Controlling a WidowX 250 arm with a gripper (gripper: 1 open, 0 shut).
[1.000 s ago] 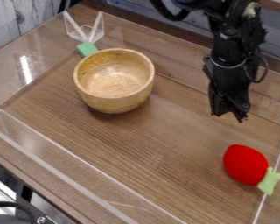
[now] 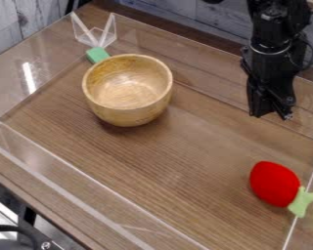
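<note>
The black robot gripper hangs from the top right over the wooden table, shut, with nothing visible between its fingers. It is above bare wood, to the right of the wooden bowl. A red object with a pale green top lies at the lower right, apart from the gripper.
A small green item with white strips beside it lies at the upper left, behind the bowl. The centre and lower left of the table are clear. The table's edge runs along the left and right sides.
The arm has shifted slightly over the table, and the gripper sits a little higher in the view than about a second ago. The bowl and red object have not moved.
</note>
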